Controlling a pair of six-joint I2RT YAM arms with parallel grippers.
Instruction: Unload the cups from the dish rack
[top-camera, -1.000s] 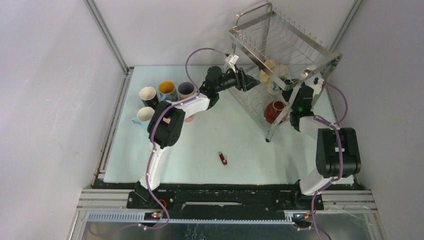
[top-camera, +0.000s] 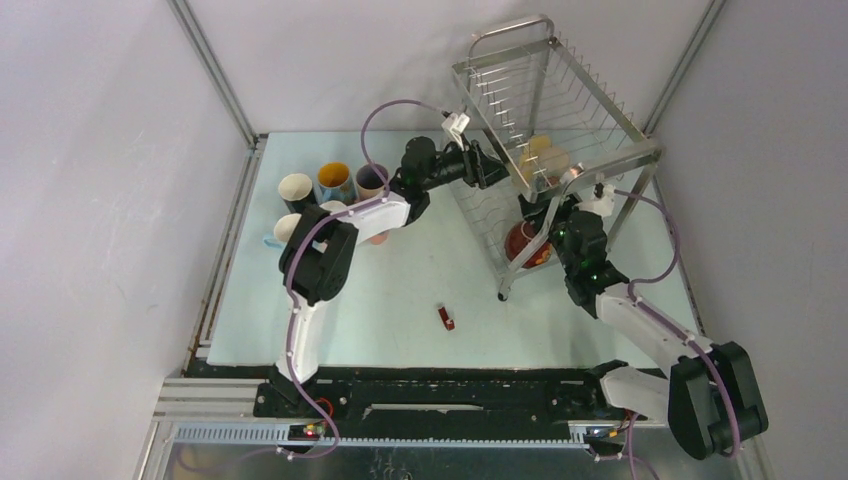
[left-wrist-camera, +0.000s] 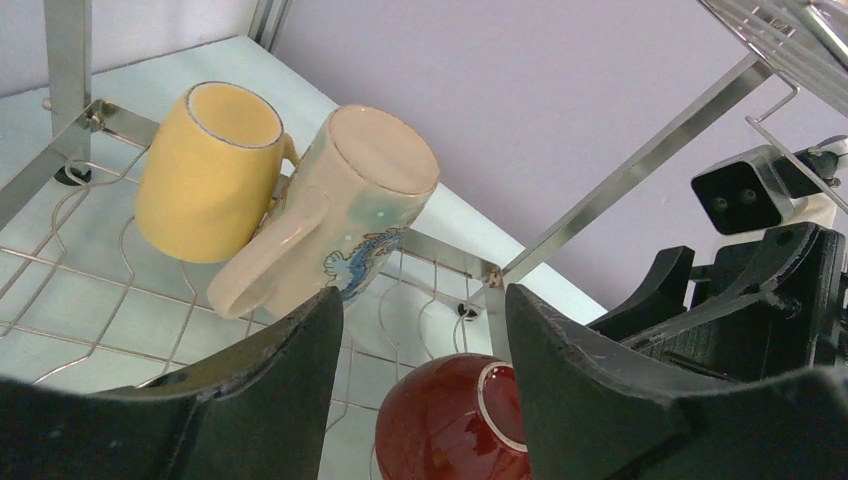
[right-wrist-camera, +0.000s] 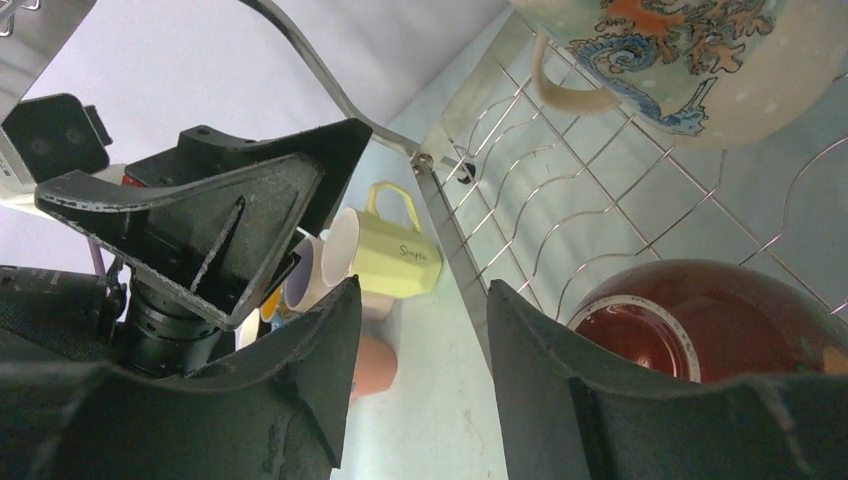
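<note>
The metal dish rack (top-camera: 637, 150) holds a yellow cup (left-wrist-camera: 205, 175), a cream dragon-painted mug (left-wrist-camera: 360, 180) and a dark red cup (left-wrist-camera: 440, 420) on its lower shelf. My left gripper (top-camera: 490, 172) is open at the rack's left side, facing those cups, with nothing between its fingers. My right gripper is open inside the rack beside the red cup, the painted mug above it in the right wrist view; its fingers are empty. In the top view the upper shelf partly hides it.
Several unloaded cups (top-camera: 335, 178) stand at the table's back left, among them a lime mug (right-wrist-camera: 395, 255). A small red object (top-camera: 446, 318) lies on the clear front middle of the table (top-camera: 390, 310). Walls border both sides.
My right arm has moved toward the front and left, and the rack has shifted leftward with its front corner. My left arm has moved only slightly.
</note>
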